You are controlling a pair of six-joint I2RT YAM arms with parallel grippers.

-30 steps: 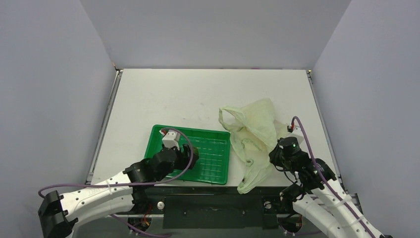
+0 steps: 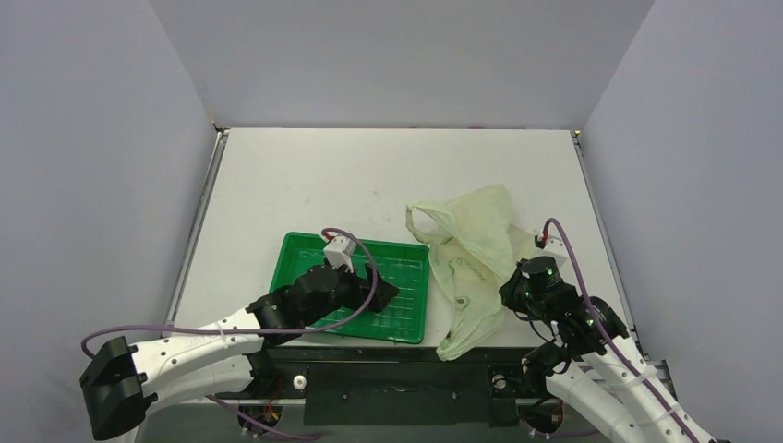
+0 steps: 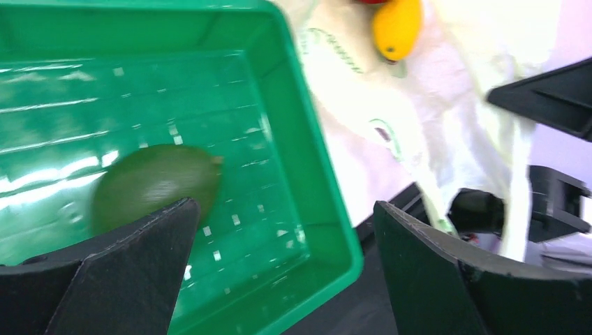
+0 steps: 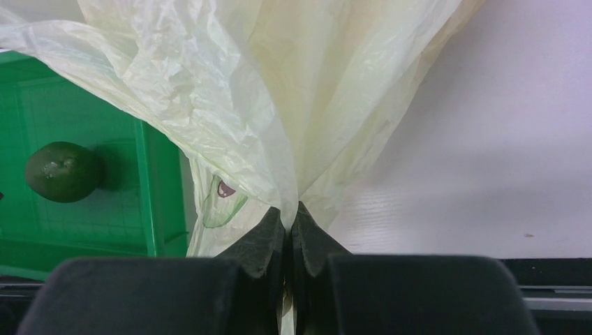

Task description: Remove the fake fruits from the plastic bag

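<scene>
The pale plastic bag [image 2: 475, 231] spreads over the table to the right of the green basket [image 2: 411, 323]. My right gripper is shut on a gathered fold of the bag's film. Through the bag's opening, the left wrist view shows a yellow fruit [image 3: 398, 29] and the edge of a red fruit [image 3: 372, 1]. A dark green fruit [image 4: 64, 172] lies in the basket. Above it my left gripper stands open, its fingers wide apart and nothing held between them. From the top that fruit is hidden by the left arm.
Past the basket and bag, the back of the white table [image 2: 369, 166] is clear. A dark table edge [image 2: 397, 353] runs along the front, and grey walls close in the sides.
My left gripper has moved right over the basket, and the green fruit beside it has become hidden from the top. The right arm and the bag look nearly still.
</scene>
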